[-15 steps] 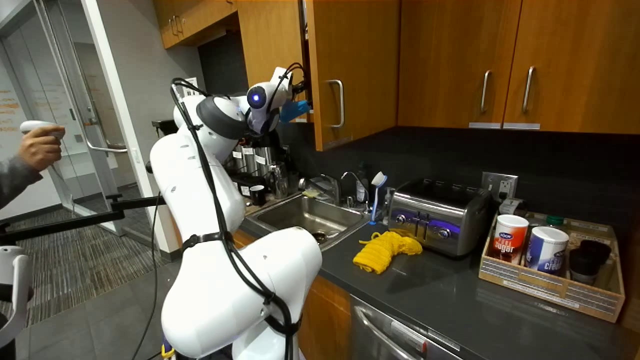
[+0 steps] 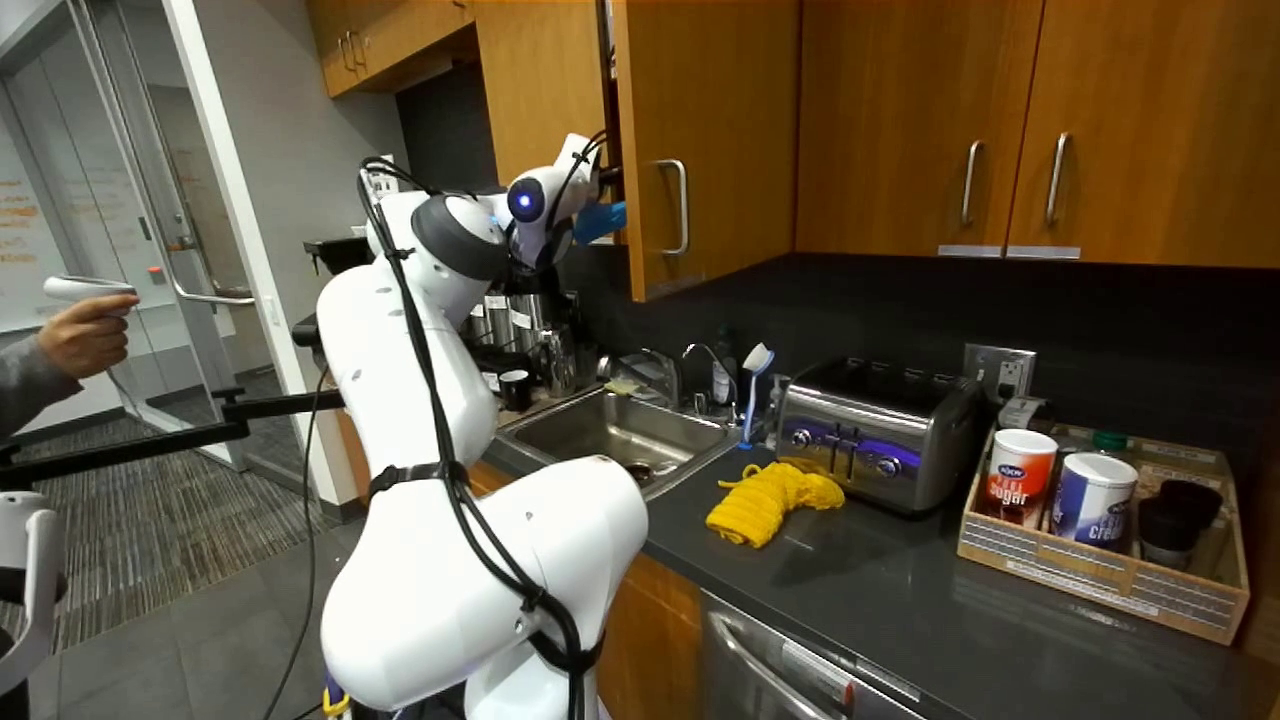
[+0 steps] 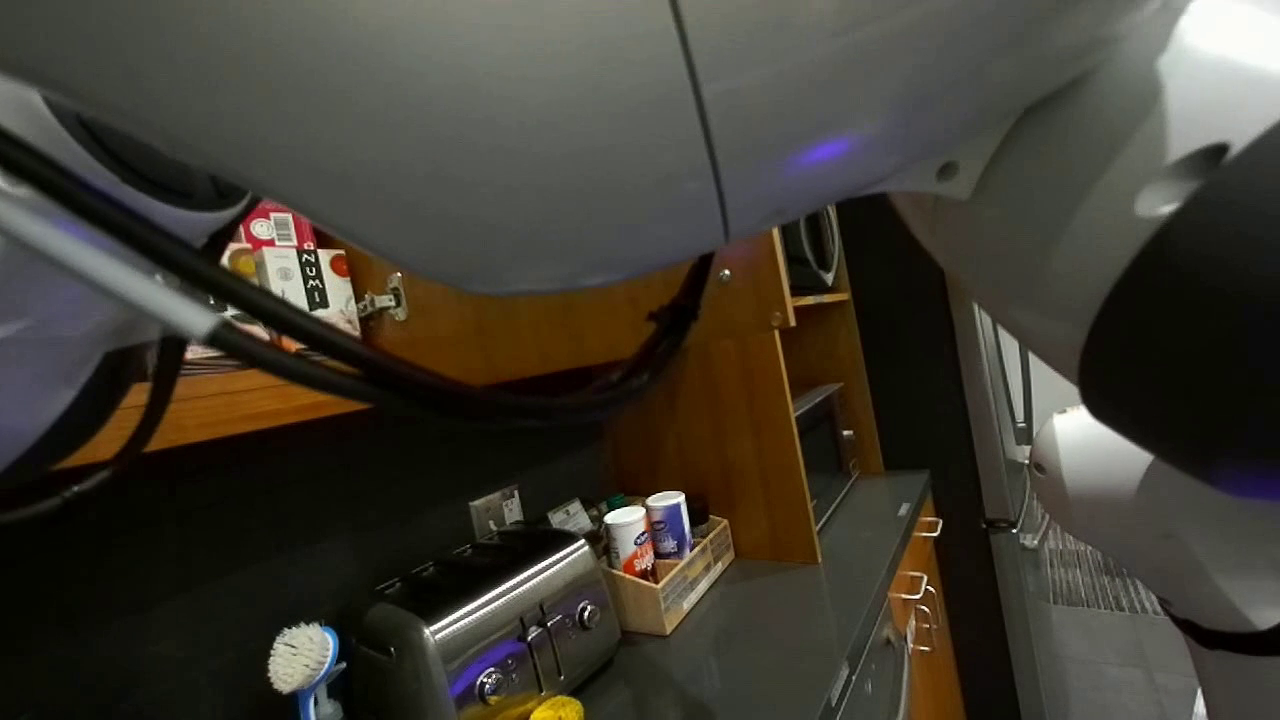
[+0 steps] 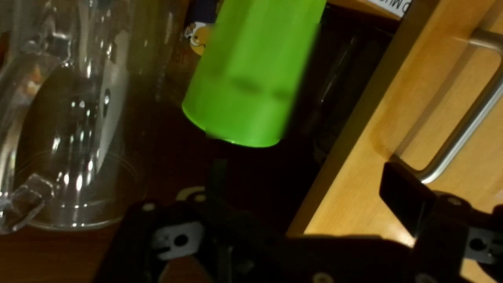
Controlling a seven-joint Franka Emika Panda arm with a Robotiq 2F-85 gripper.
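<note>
My gripper stands open in the wrist view, its dark fingers wide apart and nothing held between them. Ahead of it, inside the cabinet, is a bright green cup [image 4: 254, 75], its top cut off by the frame. A clear pitcher [image 4: 80, 141] with a handle stands to the left of the cup. On the right is the open cabinet door [image 4: 372, 165] with its metal handle [image 4: 464, 129]; the right finger [image 4: 405, 195] appears in front of the door. In exterior view 1 the same door [image 2: 720, 132] hides the fingers.
Boxes of tea [image 3: 300, 282] sit on the cabinet shelf. Below are the sink [image 2: 624, 432], a yellow cloth [image 2: 774, 498], a toaster [image 2: 882, 432] and a box of canisters [image 2: 1104, 570]. The counter front is clear. A person's hand [image 2: 90, 336] holds a controller at left.
The arm has shifted slightly to the right in exterior view 1, bringing the wrist closer to the cabinet opening. The person's hand is a little lower. The door looks unmoved.
</note>
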